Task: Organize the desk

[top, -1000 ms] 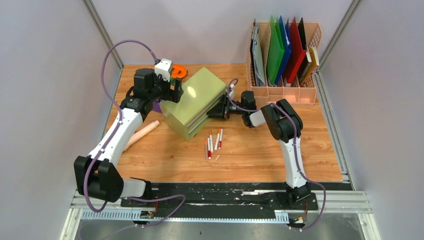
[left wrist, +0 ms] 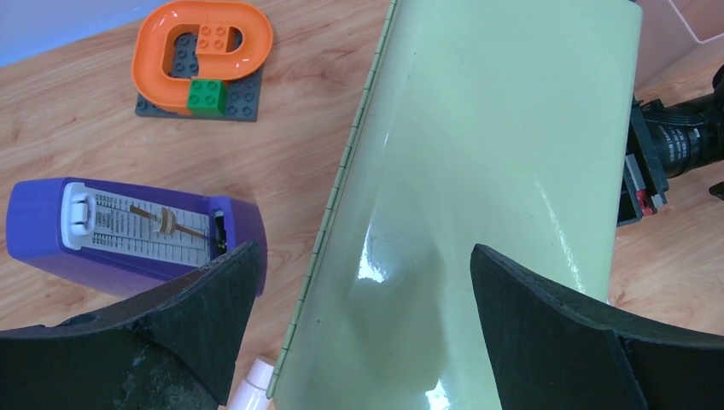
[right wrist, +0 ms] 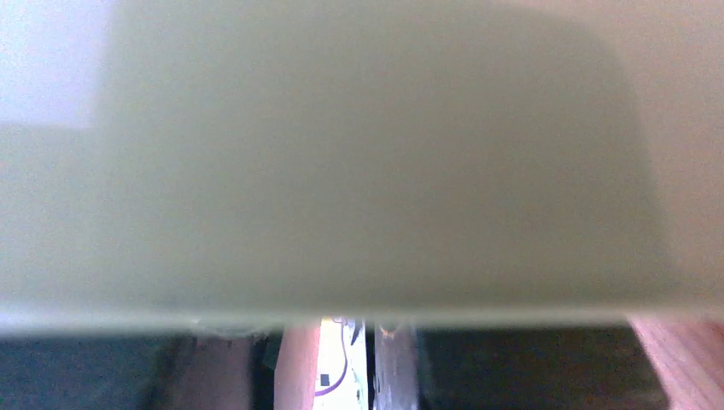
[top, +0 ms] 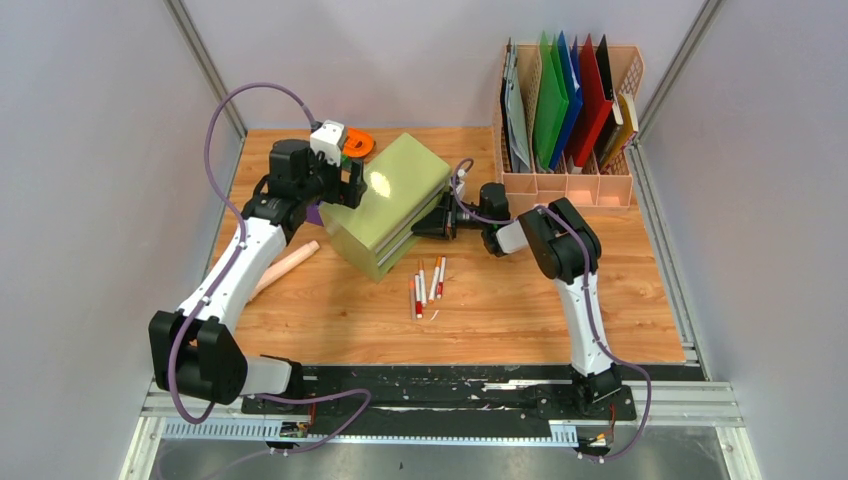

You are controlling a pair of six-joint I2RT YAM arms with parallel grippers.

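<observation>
A glossy pale-green box-like object (top: 385, 195) (left wrist: 452, 154) lies skewed in the middle back of the desk, with slots along its right side. My left gripper (top: 352, 185) hovers open over it, nothing between its fingers. My right gripper (top: 440, 222) is low against the object's right side. In the right wrist view a blurred green surface covers most of the frame, hiding whether anything is between those fingers. Several markers (top: 430, 285) lie in front. A purple metronome (left wrist: 128, 226) and an orange toy track on a grey plate (left wrist: 171, 60) lie left and behind.
An organizer (top: 560, 185) full of coloured folders stands at the back right. A pink roll (top: 285, 268) lies at left. The front and right of the desk (top: 510, 320) have free room.
The right arm and wrist have shifted very slightly left. The rest looks unchanged.
</observation>
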